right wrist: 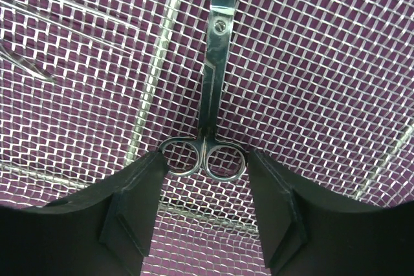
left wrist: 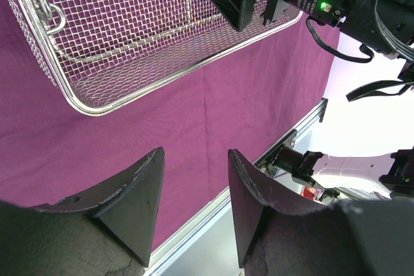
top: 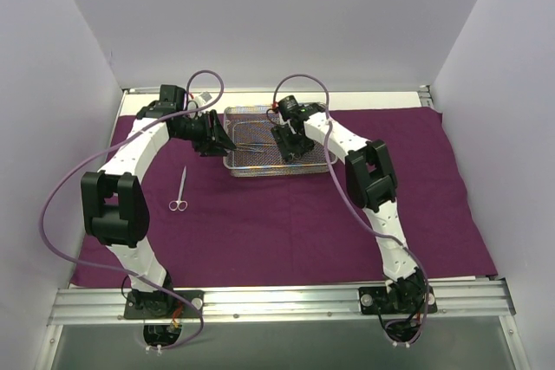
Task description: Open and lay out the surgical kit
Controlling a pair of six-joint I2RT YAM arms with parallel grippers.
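The wire mesh tray (top: 260, 172) lies on the purple cloth; in it are thin instruments (right wrist: 71, 27) and a steel scissor-like instrument (right wrist: 213, 88) with two finger rings. My right gripper is down over those rings, open, one fingertip at either side. My left gripper (top: 212, 145) hovers at the tray's left end, fingers apart with only cloth visible between them. A pair of scissors (top: 182, 192) lies on the cloth left of the tray.
The purple cloth (top: 286, 231) is clear in front of the tray and to the right. Grey walls stand on the sides and behind.
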